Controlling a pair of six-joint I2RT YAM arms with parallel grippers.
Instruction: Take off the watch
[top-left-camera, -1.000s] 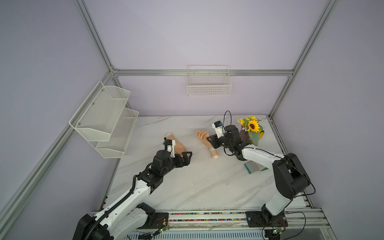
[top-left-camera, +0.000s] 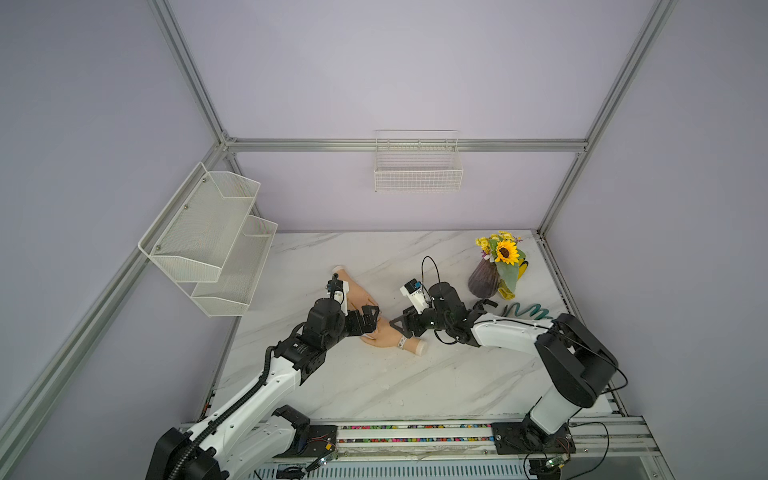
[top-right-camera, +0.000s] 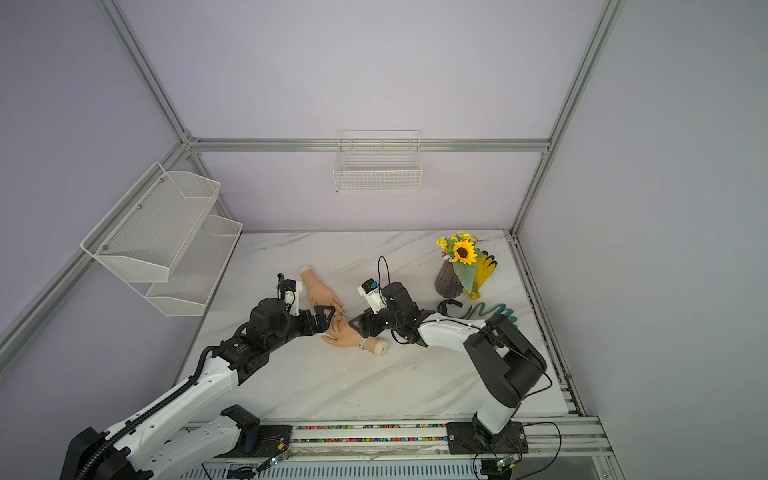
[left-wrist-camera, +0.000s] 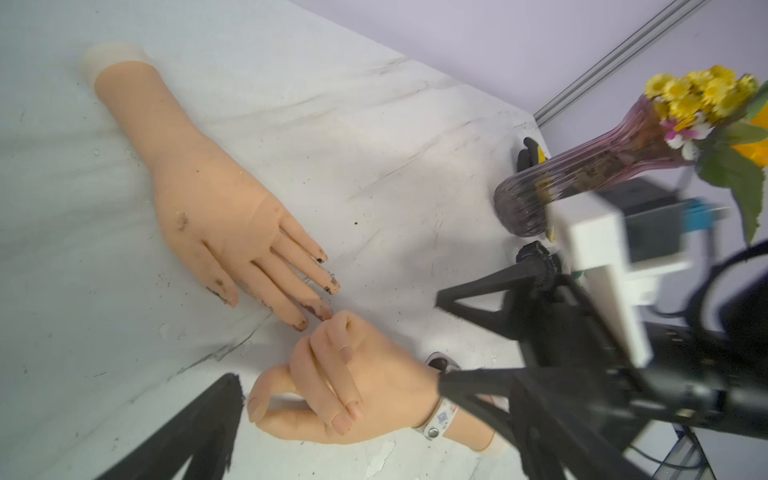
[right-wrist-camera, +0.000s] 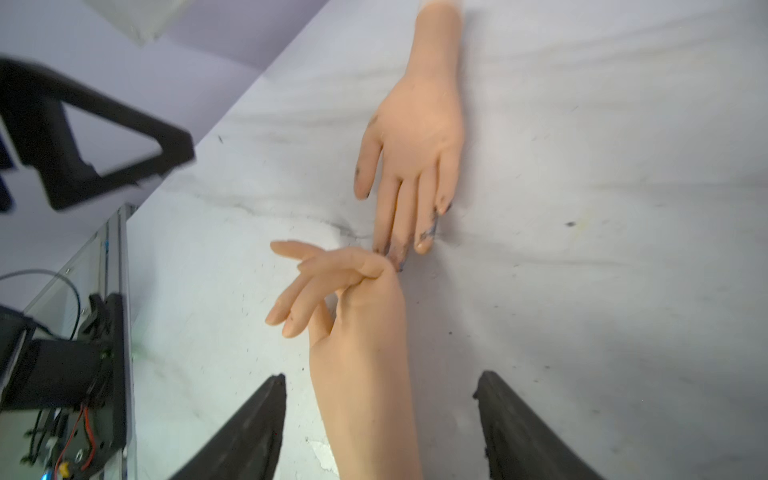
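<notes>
A watch with a light band (left-wrist-camera: 441, 417) is on the wrist of a mannequin hand (left-wrist-camera: 352, 384), lying beside a second hand (left-wrist-camera: 204, 200). In the left wrist view my left gripper is open above the hands, nothing between its fingers. My right gripper is over the watched forearm, its fingers apart on either side of it; the watch is out of sight in the right wrist view. In the left wrist view the right arm's parts are blurred in front of the wrist.
At the back right stand a vase with sunflowers (top-left-camera: 483, 278) and a yellow glove (top-right-camera: 485, 270), with a grey work glove with green fingers (top-right-camera: 496, 312). Mesh baskets (top-left-camera: 208, 232) hang on the left and back walls. The table's front is clear.
The watched hand has moved from right of centre toward the front left, beside the other hand. My right gripper went left and down.
</notes>
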